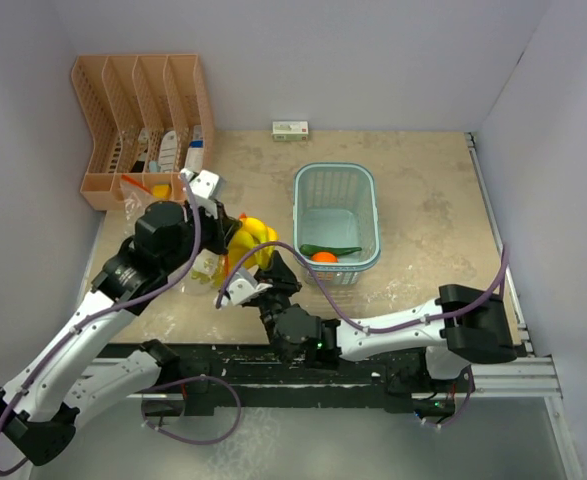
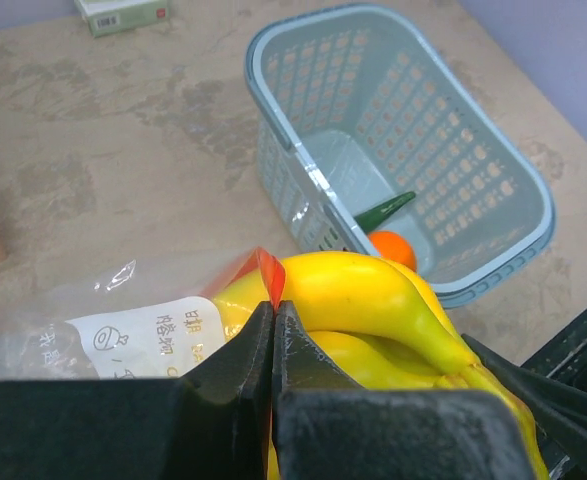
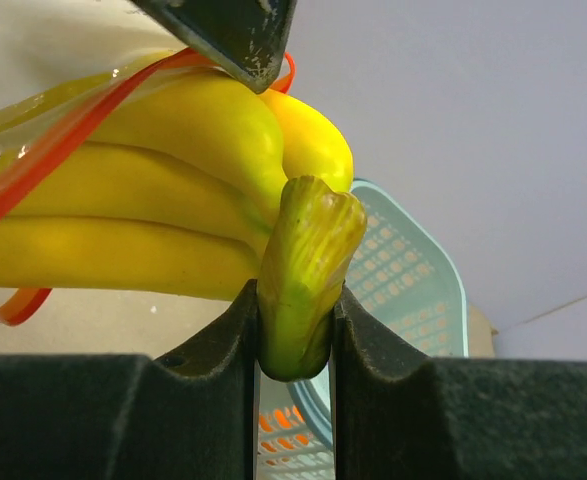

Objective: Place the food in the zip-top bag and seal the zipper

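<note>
A clear zip top bag (image 2: 148, 335) with a red zipper edge and a printed white label lies around part of a bunch of yellow bananas (image 2: 358, 295). My left gripper is shut on the red edge of the bag (image 3: 68, 140). The bananas (image 3: 123, 235) are partly inside the bag mouth, and their stem end sticks out past it. That stem sits between the fingers of my right gripper, both sides touching it. From above, the left arm hides much of the bag, and the right gripper (image 1: 258, 278) covers the stem.
A light blue basket (image 1: 301, 205) holding a green cucumber (image 1: 328, 249) and an orange (image 1: 324, 257) stands close to the right. At the back left is a peach divided rack (image 1: 138, 75), and a small box (image 1: 290, 130) lies at the back. Right of the basket is clear.
</note>
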